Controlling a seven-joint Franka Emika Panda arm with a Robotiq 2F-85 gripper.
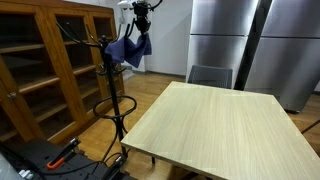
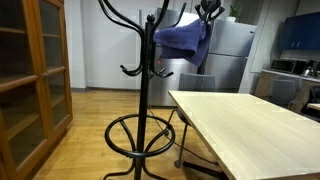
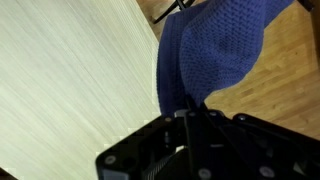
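A blue cloth is draped at the upper part of the black coat stand, spread between its hooks and my gripper. My gripper is above and to the right of the stand's top, shut on one end of the cloth. In exterior view 2 the cloth stretches from the stand's pole up to the gripper. Seen from the wrist, the cloth narrows to a gathered end between the fingertips of the gripper. How it lies on the hooks is partly hidden.
A pale table with a bare top stands right of the coat stand, a dark chair behind it. Glass-door cabinets line the left wall. Steel refrigerators stand at the back. Cables cross the floor.
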